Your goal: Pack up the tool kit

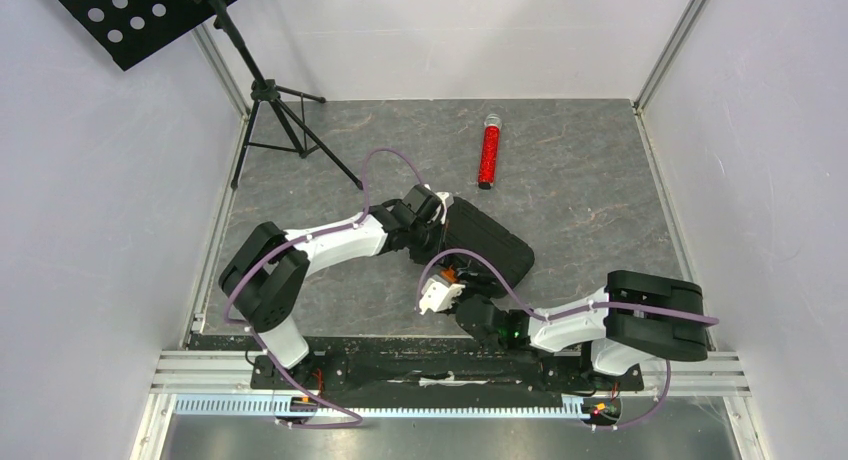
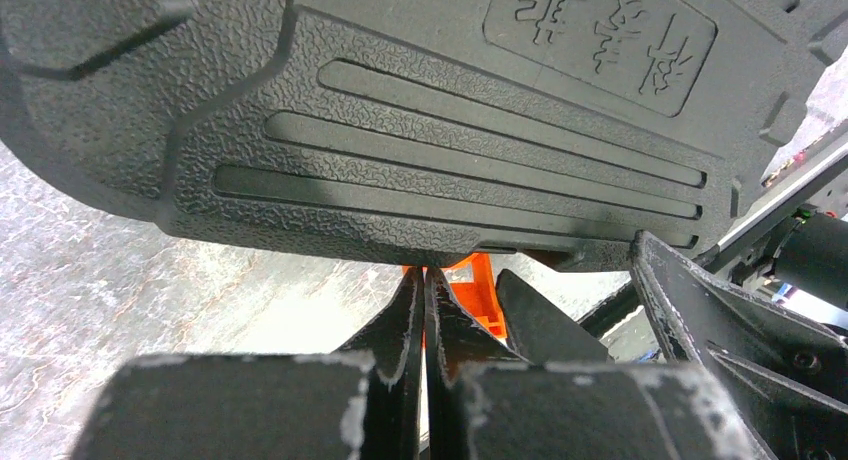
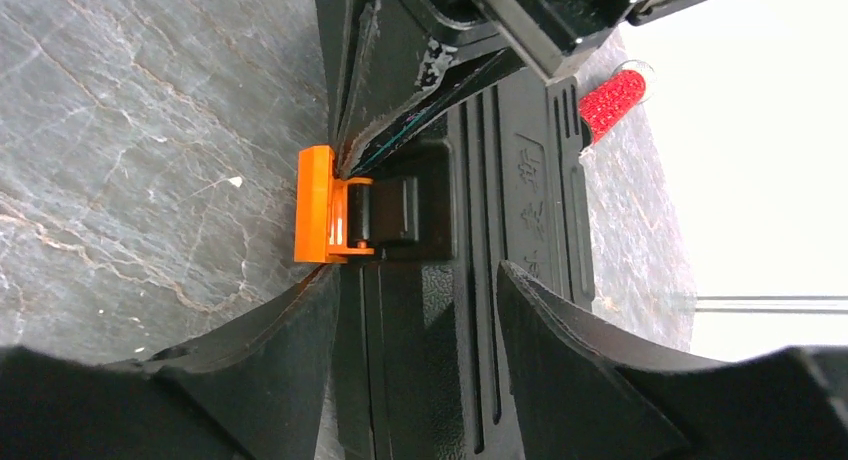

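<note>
The black tool case (image 1: 495,235) lies on the grey floor, its textured lid (image 2: 450,110) filling much of the left wrist view. An orange latch (image 3: 318,205) sits on its edge. My left gripper is shut at the case's edge beside the latch, with nothing seen between its fingers. In the right wrist view my right gripper stands open, its fingers either side of the case's edge below the latch. The left gripper hides part of the case.
A red cylinder (image 1: 489,155) lies behind the case. A black tripod stand (image 1: 265,90) is at the back left. The floor on the right is clear.
</note>
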